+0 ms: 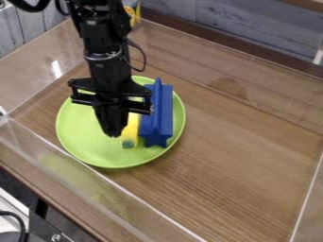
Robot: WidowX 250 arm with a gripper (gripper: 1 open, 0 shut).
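Note:
My black gripper (111,121) hangs over a green plate (89,144), its fingertips low above the plate's middle, shut, with nothing visible between them. Just right of and partly behind the fingertips lies a yellow object (130,132) with a greenish end. Beside it on the right, on the plate, is a blue block-like object (161,113), partly hidden by the gripper's body.
The wooden tabletop (240,156) is clear to the right. A low wall (240,28) runs along the back. A small yellow item sits at the top behind the arm. Clear edging strips border the left side.

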